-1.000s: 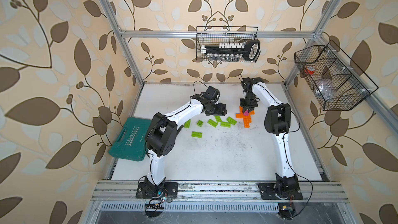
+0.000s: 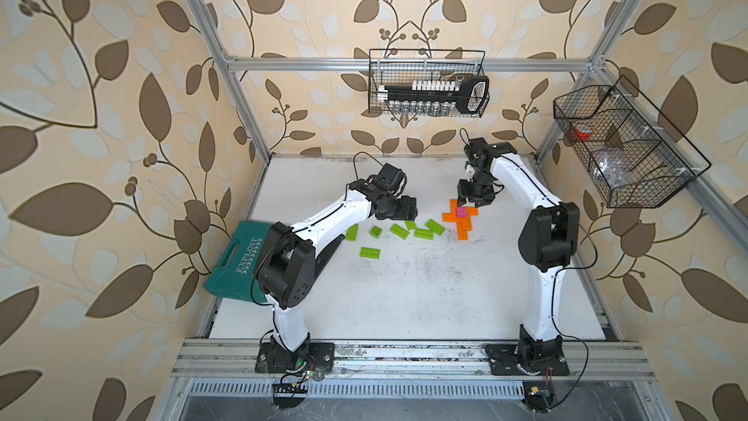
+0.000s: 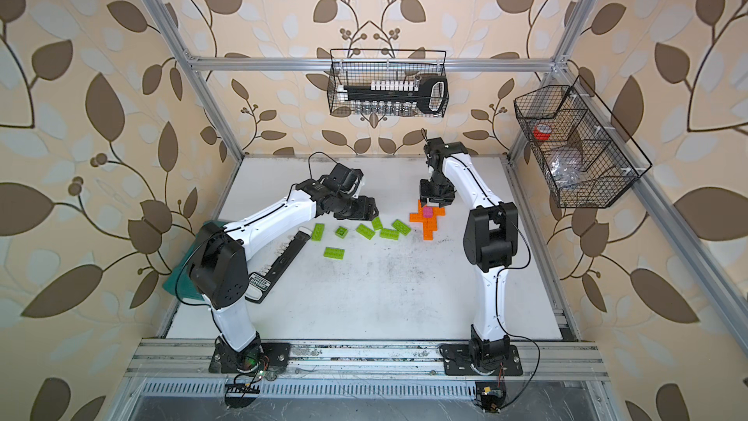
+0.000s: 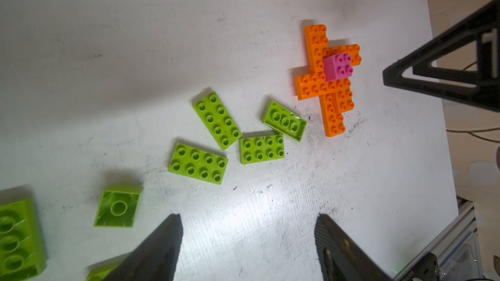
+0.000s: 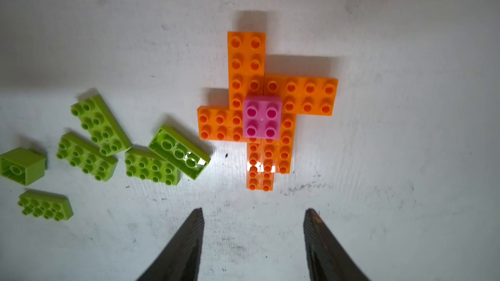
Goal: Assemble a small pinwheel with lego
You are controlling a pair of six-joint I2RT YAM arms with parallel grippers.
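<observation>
The orange pinwheel lies flat on the table, its arms spread like a cross. On top of its middle sits a small pink brick, square and level as far as I can tell. My right gripper is open above and clear of the pinwheel, with only bare table showing between its fingers. In the left wrist view, one finger of the right gripper shows right of the pink brick, apart from it. My left gripper stands open and empty over the table, left of the pinwheel.
Several loose green bricks lie left of the pinwheel; one is upside down close to it. A green case and a black-and-white strip occupy the left side. The table's front is clear.
The right gripper has drawn up and away from the pink brick. The pink brick stays on the pinwheel. The left arm has moved toward the front and slightly left, still open.
</observation>
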